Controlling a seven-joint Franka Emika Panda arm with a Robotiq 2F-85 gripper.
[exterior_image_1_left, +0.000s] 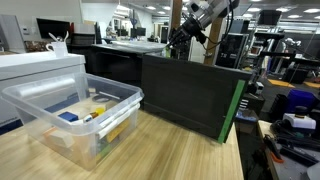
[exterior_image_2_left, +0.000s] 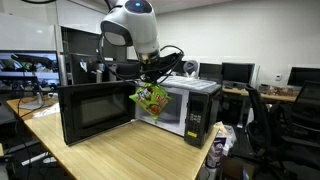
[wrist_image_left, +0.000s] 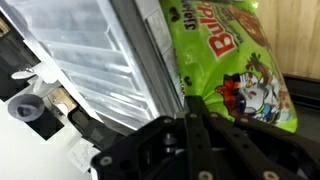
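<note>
A green printed bag (wrist_image_left: 235, 60) hangs from my gripper, shut on the bag's edge in the wrist view. In exterior view 2 the bag (exterior_image_2_left: 151, 101) dangles under the gripper (exterior_image_2_left: 150, 80), in front of the microwave (exterior_image_2_left: 185, 112). The microwave's black door (exterior_image_2_left: 98, 108) stands open to the left of the bag. From exterior view 1, the gripper (exterior_image_1_left: 177, 42) shows above the top edge of the door (exterior_image_1_left: 190, 92), which hides most of what lies behind it.
A clear plastic bin (exterior_image_1_left: 75, 115) with several small items stands on the wooden table (exterior_image_1_left: 150, 155), left of the door. Bare tabletop lies in front of the microwave. Office chairs (exterior_image_2_left: 280, 125) stand beyond the table.
</note>
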